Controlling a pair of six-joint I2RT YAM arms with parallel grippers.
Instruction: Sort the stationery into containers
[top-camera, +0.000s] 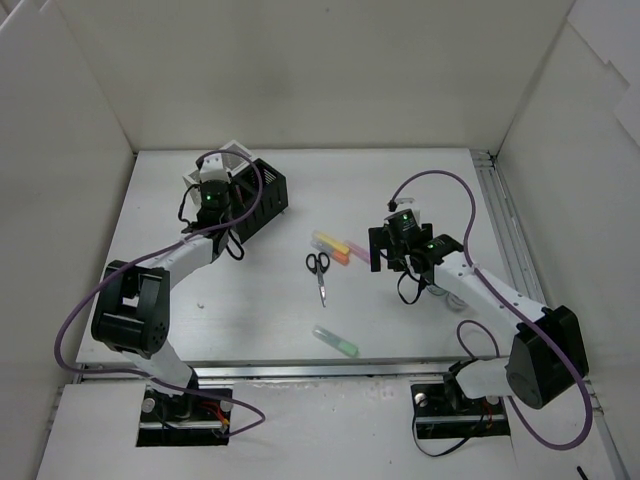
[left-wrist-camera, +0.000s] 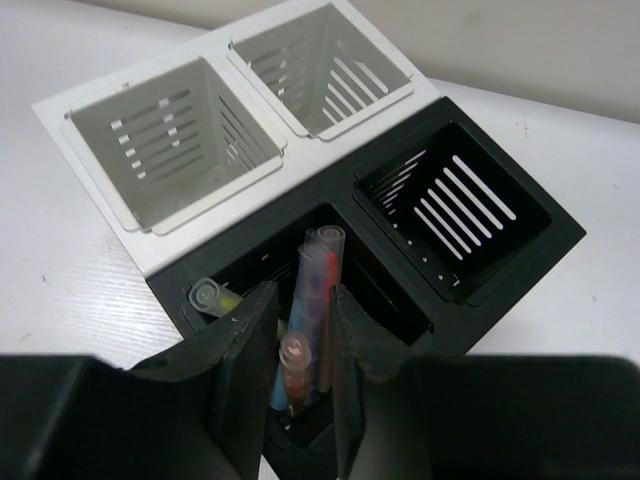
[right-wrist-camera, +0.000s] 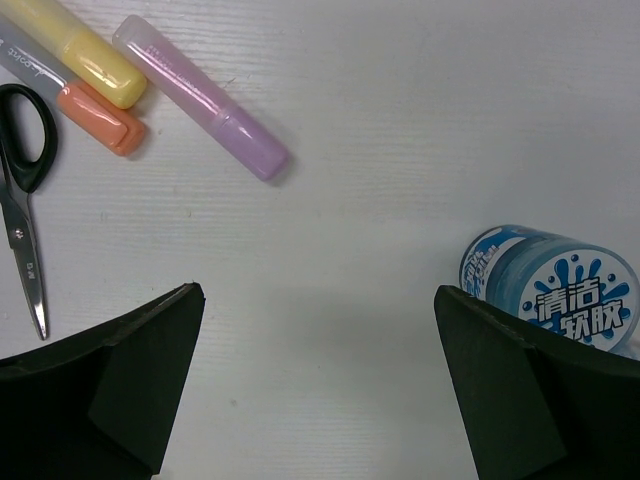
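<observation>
My left gripper is part open, hovering over the black compartment of the caddy (left-wrist-camera: 470, 320), which holds several markers. The two white compartments (left-wrist-camera: 160, 225) and the other black one look empty. My right gripper stands open over the table. Below it in the right wrist view are a pink marker (right-wrist-camera: 200, 100), a yellow marker (right-wrist-camera: 90, 55), an orange marker (right-wrist-camera: 100, 118), scissors (right-wrist-camera: 25, 230) and a blue-lidded tub (right-wrist-camera: 570, 295). A green marker (top-camera: 335, 340) lies at the front of the table in the top view.
A second round container (top-camera: 455, 300) is by the right arm. The middle back of the table (top-camera: 360, 180) is clear. Walls border the back and sides.
</observation>
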